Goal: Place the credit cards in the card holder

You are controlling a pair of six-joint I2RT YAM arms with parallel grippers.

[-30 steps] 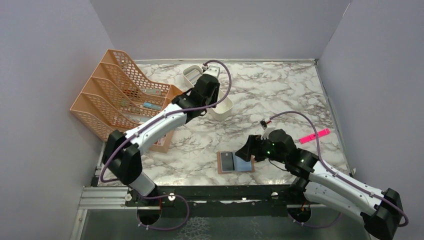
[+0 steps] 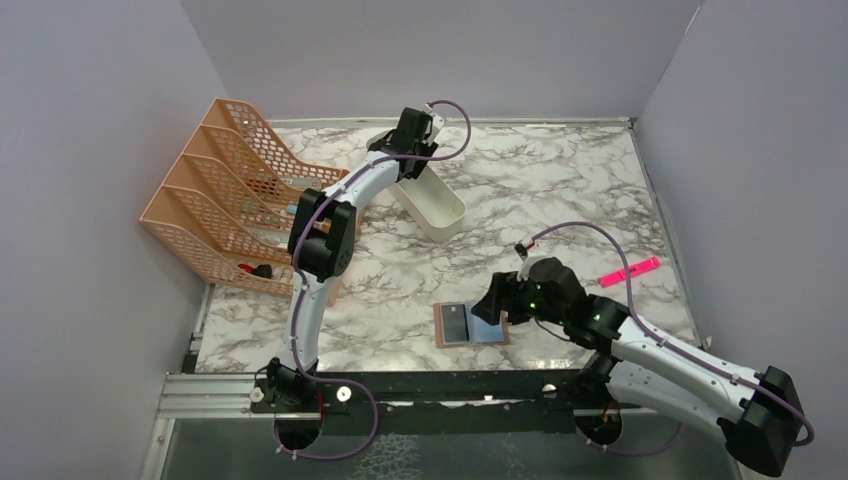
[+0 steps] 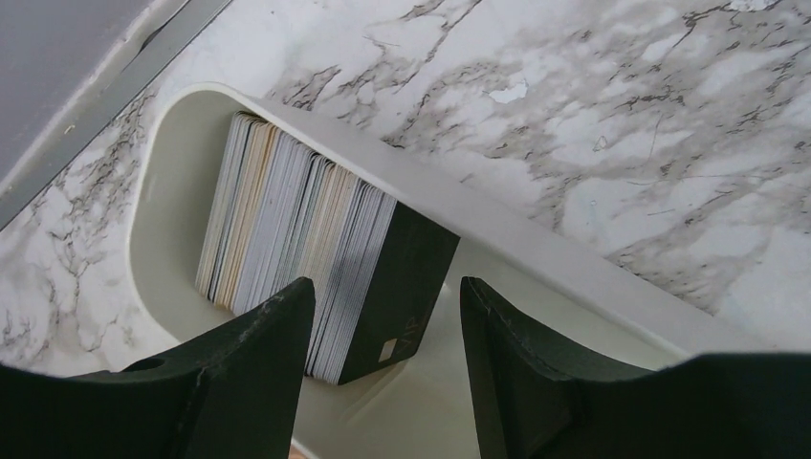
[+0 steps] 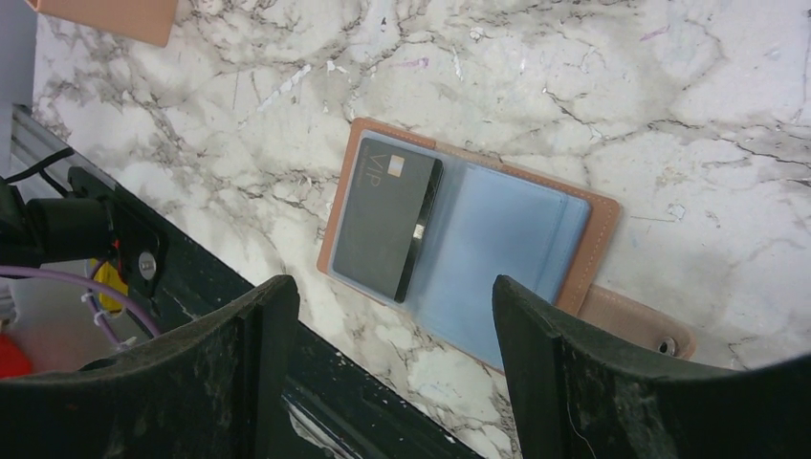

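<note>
A white bin holds a stack of cards, pale edges up with a black card at the front end. My left gripper stands open over that front end, nothing clearly held. The tan card holder lies open at the front of the table with clear sleeves; a dark grey card marked VIP is in its left side, while the right side looks blue. My right gripper hangs open above the holder.
A tiered orange basket rack with small items fills the left side. A pink object lies at the right. The table's middle and back right are clear.
My left arm has swung toward the back over the last second, bringing the gripper over the cards' end of the bin. The right arm has stayed nearly still.
</note>
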